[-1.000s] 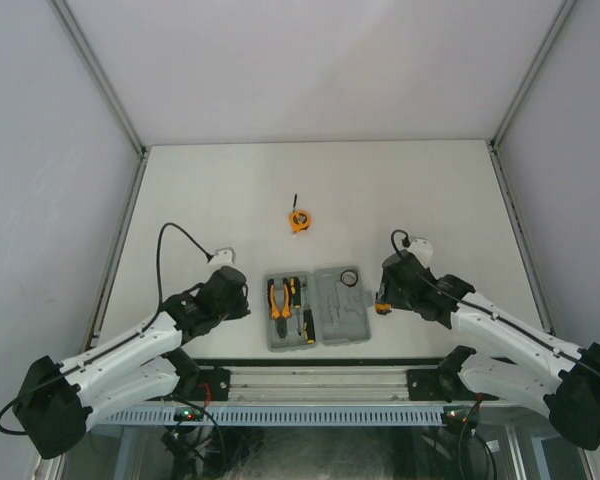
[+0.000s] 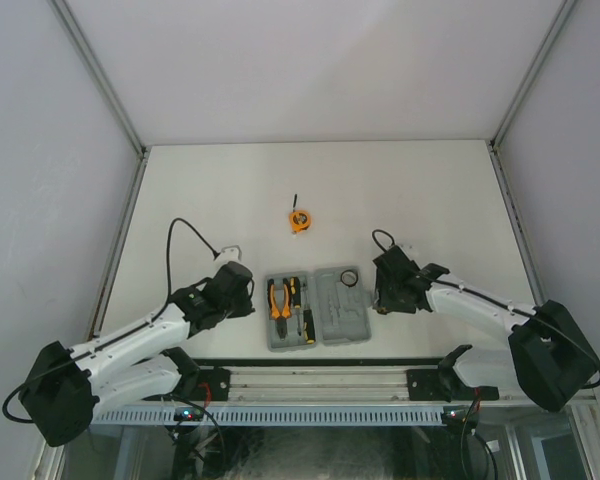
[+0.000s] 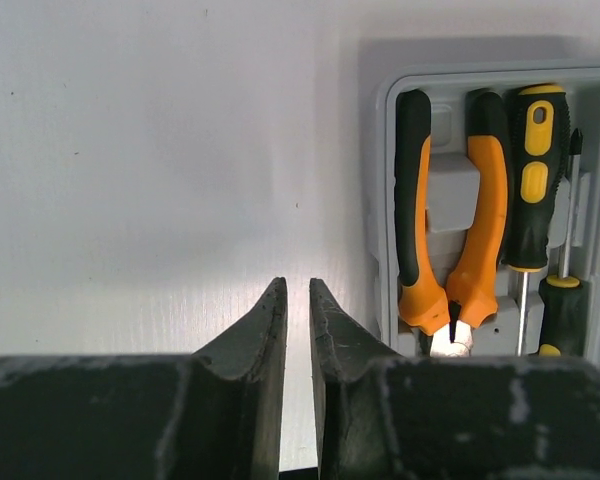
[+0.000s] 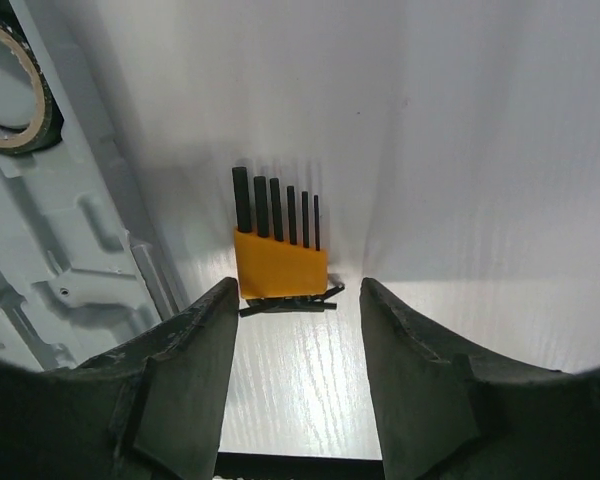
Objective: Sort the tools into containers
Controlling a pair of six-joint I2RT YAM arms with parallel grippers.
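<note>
An orange hex key set [image 4: 281,266] with black keys lies on the table just right of the grey toolbox [image 2: 291,341]. Above it, in the right wrist view, my right gripper is part open, its fingers to either side of the set and nothing gripped. Over bare table left of the box, my left gripper has a narrow gap between its tips, empty. Orange pliers [image 3: 480,230] and screwdrivers [image 3: 536,170] fill the left half. A roll of tape sits in the right half. An orange tape measure [image 2: 299,220] lies farther back.
Close to my right gripper stands the raised edge of the toolbox lid [image 4: 100,160]. Wide bare table [image 2: 410,190] stretches across the back and right. The table's front edge runs just below the box.
My right arm has shifted left over the hex key set, which now shows less from above. The left arm has drifted slightly right. Tools and box look unmoved.
</note>
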